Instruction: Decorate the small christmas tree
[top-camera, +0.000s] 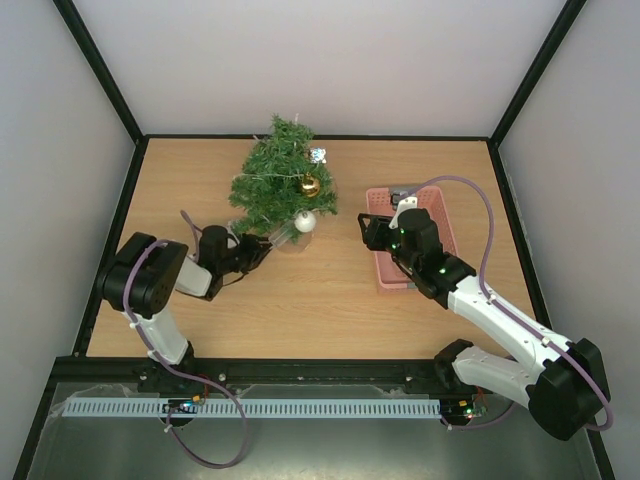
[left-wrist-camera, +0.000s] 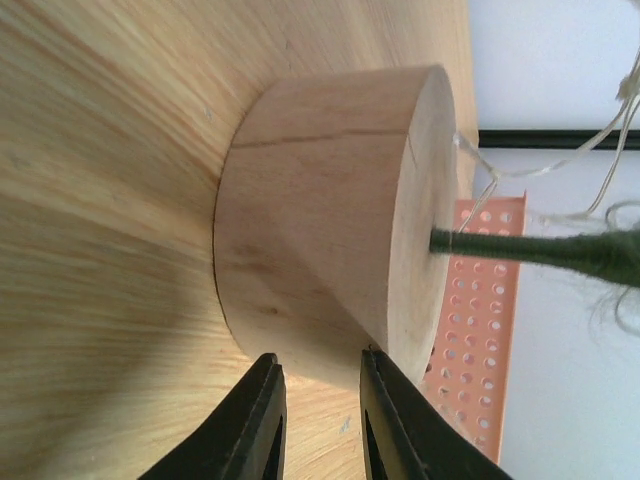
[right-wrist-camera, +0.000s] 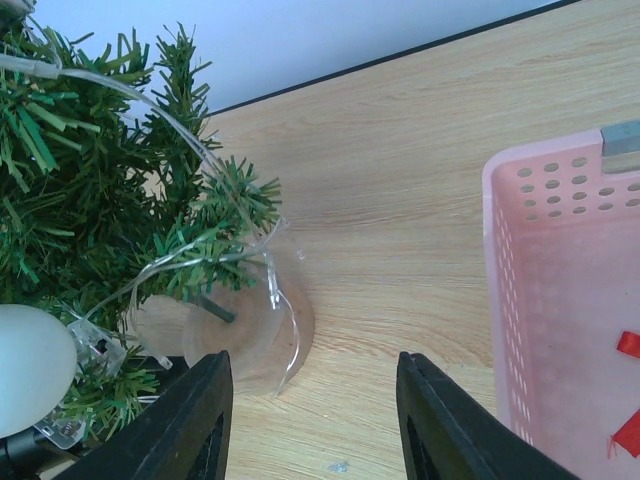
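Observation:
The small tree stands left of centre, carrying a gold ball, a white ball and a silver ornament. In the left wrist view, its round wooden base is right at the fingertips of my left gripper, which looks narrowly closed; what it holds is not clear. My right gripper is apart from the tree, its fingers spread with nothing between them, beside the pink basket.
The pink basket, with red items in it, sits on the right of the table. The front middle of the table is clear.

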